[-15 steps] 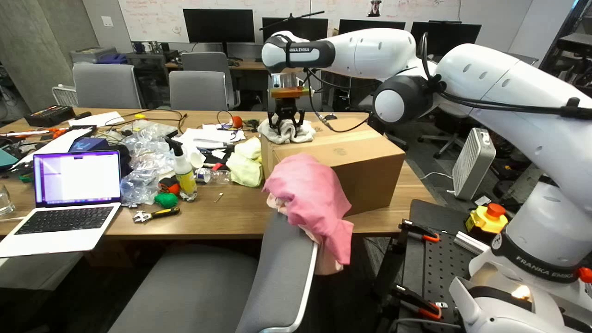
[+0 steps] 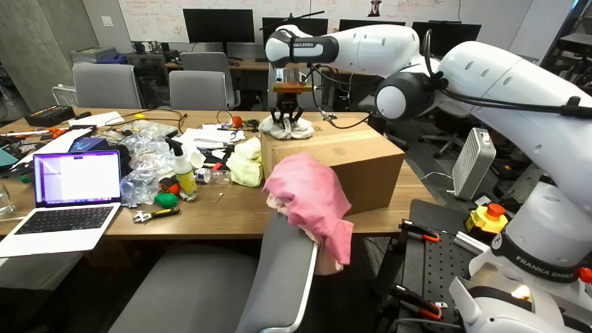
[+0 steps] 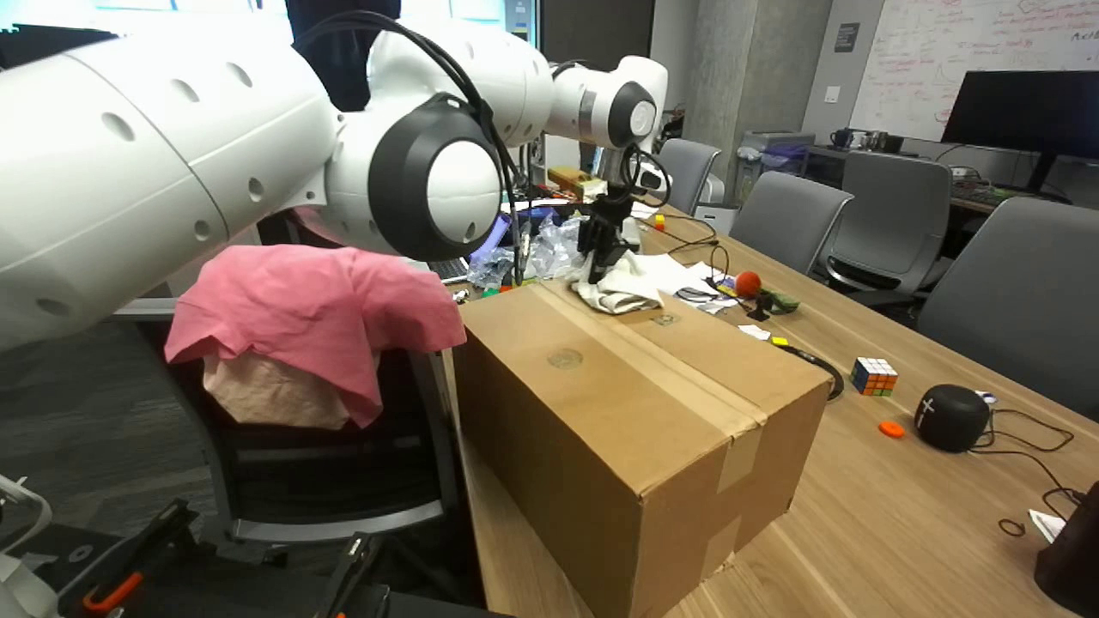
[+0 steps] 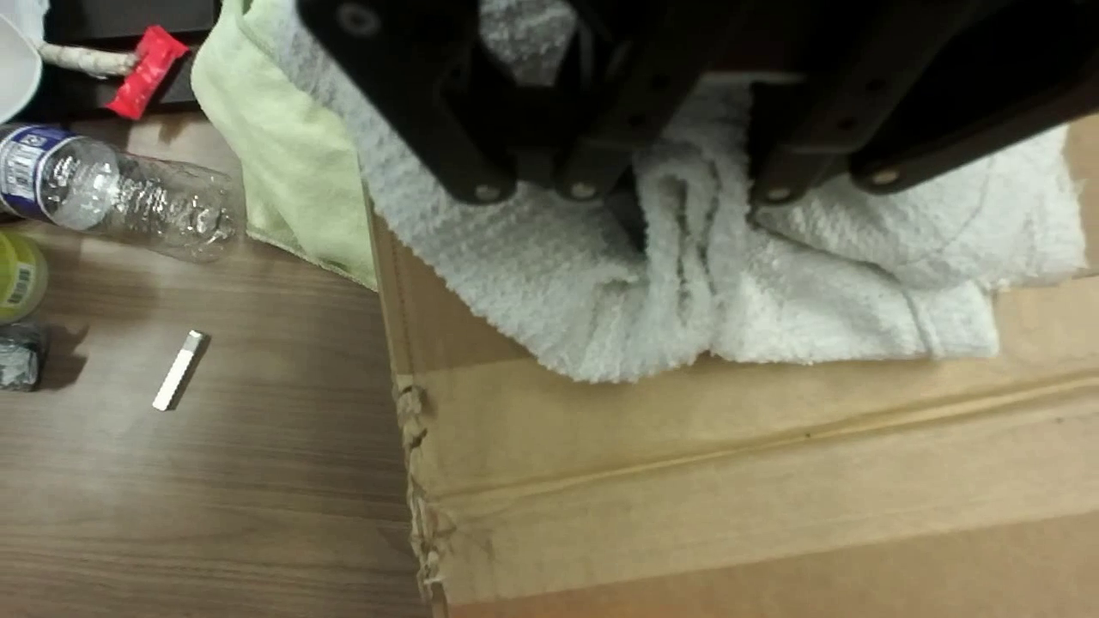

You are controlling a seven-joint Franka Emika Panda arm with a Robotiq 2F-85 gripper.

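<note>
A crumpled white towel (image 2: 299,131) lies on the far left corner of the cardboard box (image 2: 360,145). My gripper (image 2: 286,122) reaches down onto it from above, shut on a bunched fold. In the wrist view the towel (image 4: 680,299) is pinched upward between the dark fingers, and its loose parts spread over the box top. From the other side, exterior view 2 has the gripper (image 3: 598,266) at the left part of the towel (image 3: 626,290), which still rests on the box (image 3: 608,381). The fingertips are partly hidden by the folds.
A pale yellow cloth (image 2: 247,162) lies against the box's left side, near a plastic bottle (image 2: 220,176) and a spray bottle (image 2: 184,172). A pink cloth (image 2: 311,191) hangs over the chair back in front. The box's right half is bare.
My gripper has risen slightly. The gripped part of the towel is drawn up a little, while the rest stays on the box.
</note>
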